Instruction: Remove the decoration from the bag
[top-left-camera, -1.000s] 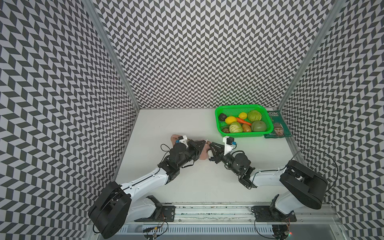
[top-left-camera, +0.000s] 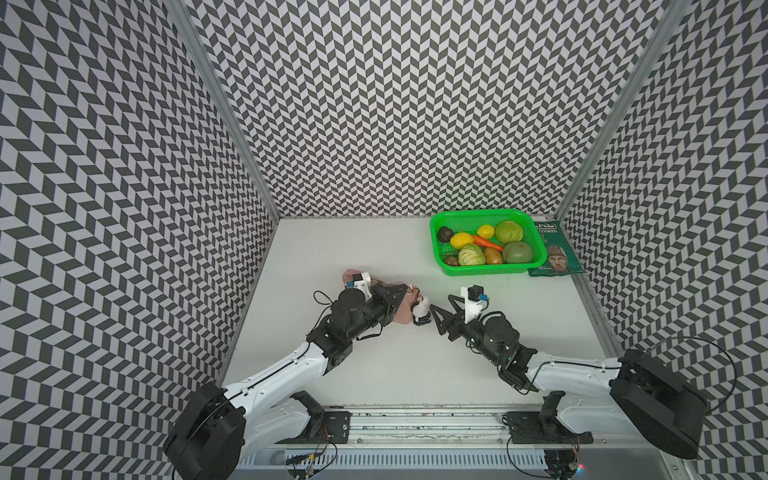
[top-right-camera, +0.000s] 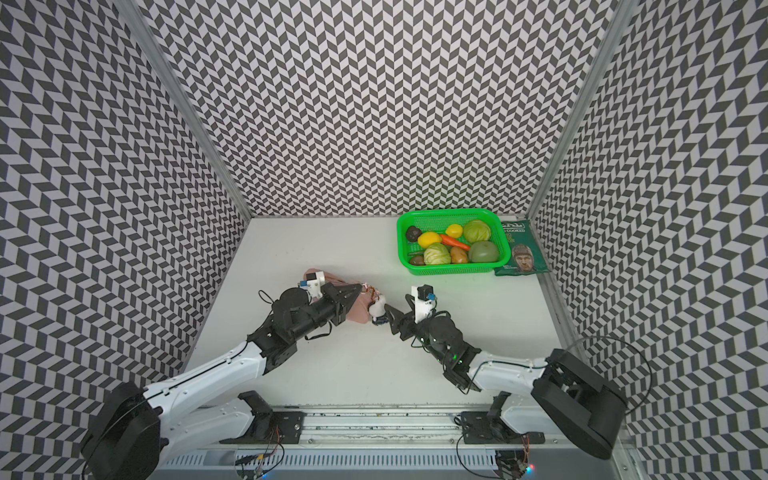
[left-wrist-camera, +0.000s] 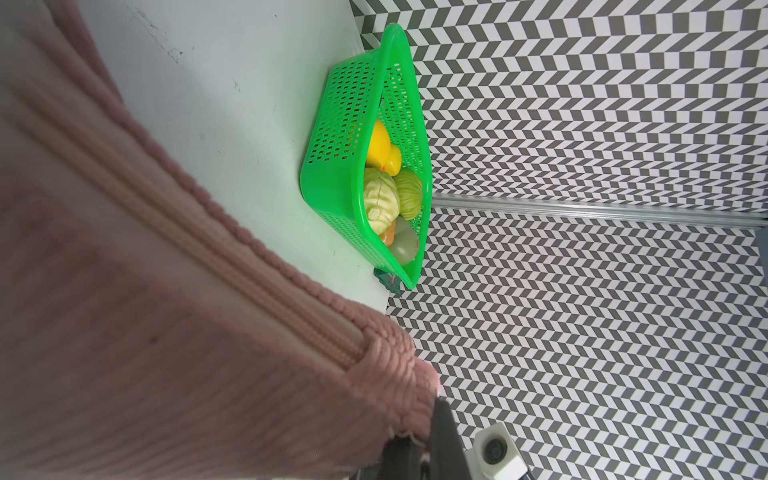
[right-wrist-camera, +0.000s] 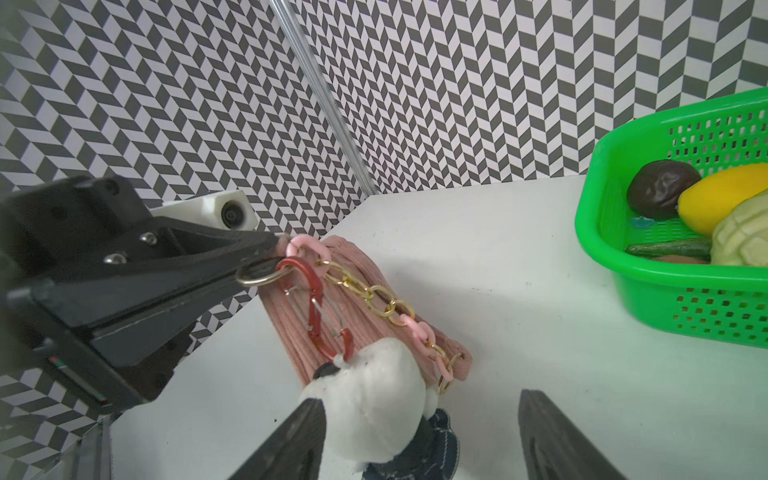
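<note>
A pink ribbed bag (right-wrist-camera: 360, 296) hangs at an angle, its upper end beside my left gripper (top-left-camera: 406, 289). That gripper is shut on a thin metal ring (right-wrist-camera: 254, 279) at the bag's end. From the ring, a red carabiner (right-wrist-camera: 314, 312) runs down to the decoration, a white plush toy with a dark base (right-wrist-camera: 372, 400). A gold and pink chain (right-wrist-camera: 384, 302) droops beside it. My right gripper stands open just right of the toy, which appears ahead between its fingers, unheld. Pink fabric fills much of the left wrist view.
A green basket (top-left-camera: 448, 269) of toy fruit and vegetables stands at the back right. A dark green packet (top-left-camera: 560, 254) lies beside it. The table (top-left-camera: 344, 240) is bare behind the bag and in front of the arms.
My right gripper was up against the decoration near the left fingertips; it has moved back to the right and down. The toy now shows clear of it. The left arm has shifted only slightly.
</note>
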